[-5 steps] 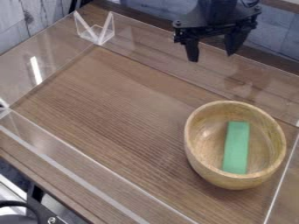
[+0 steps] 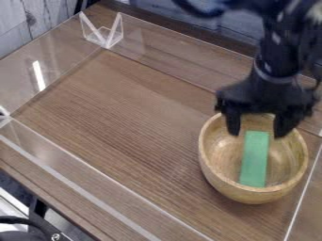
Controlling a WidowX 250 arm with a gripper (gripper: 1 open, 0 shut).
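Note:
A wooden bowl [image 2: 225, 179] sits at the right on the table, with a green block [image 2: 254, 162] lying inside it. My gripper [image 2: 258, 118], black and blurred, is low over the back of the bowl, its fingers spread open around the air above the block's far end. Whether the fingertips touch the bowl or block cannot be told.
The wooden table [image 2: 107, 122] is largely bare to the left of the bowl. A clear V-shaped plastic piece [image 2: 104, 30] stands at the back left. A grey wall runs along the back.
My gripper has come down and toward the camera from the back of the table to over the bowl. The bowl and green block look unmoved.

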